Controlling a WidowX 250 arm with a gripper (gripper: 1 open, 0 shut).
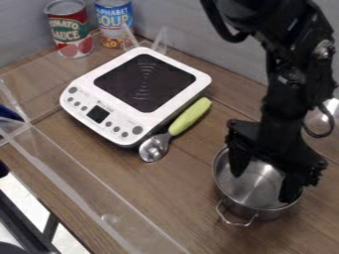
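Observation:
My black gripper [273, 161] hangs low at the right, its fingers down over and into the mouth of a steel pot [252, 203] that stands on the wooden counter. The pot's wire handle sticks out at the front left. The fingertips are dark and overlap the pot's inside, spread apart.
A white induction cooker [117, 107] stands at the left, with a green-handled spoon [189, 117] beside it. A tomato sauce can [69, 32] and an alphabet soup can [114, 22] stand at the back. The counter [153, 193] is otherwise clear left of the pot.

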